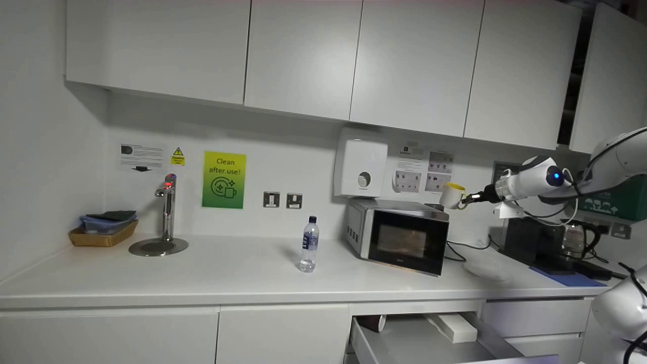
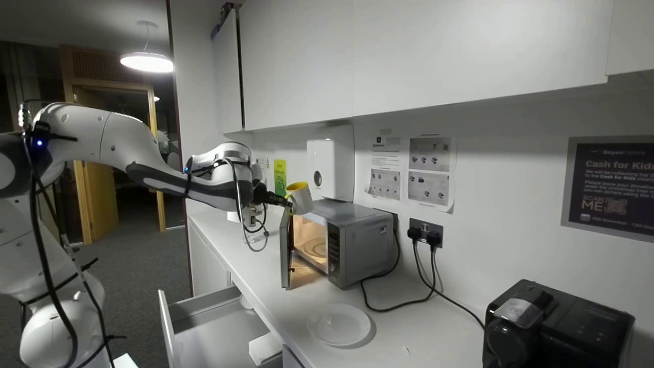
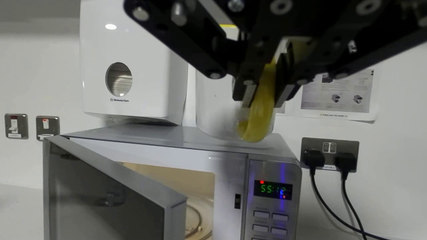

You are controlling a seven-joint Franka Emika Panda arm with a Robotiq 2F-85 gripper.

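A white mug with a yellow inside and handle hangs in the air at about the height of the microwave's top. My gripper is shut on its yellow handle, which shows between the finger pads in the wrist view. In the second exterior view the mug appears in front of the microwave, tilted a little, with its opening upward. The fingers hide part of the mug's body in the wrist view. The microwave door is ajar and the inside is lit.
A clear plate lies on the counter beside the microwave. Below, a drawer stands pulled out. A water bottle is left of the microwave, and a paper dispenser is mounted above it. Black cables trail behind.
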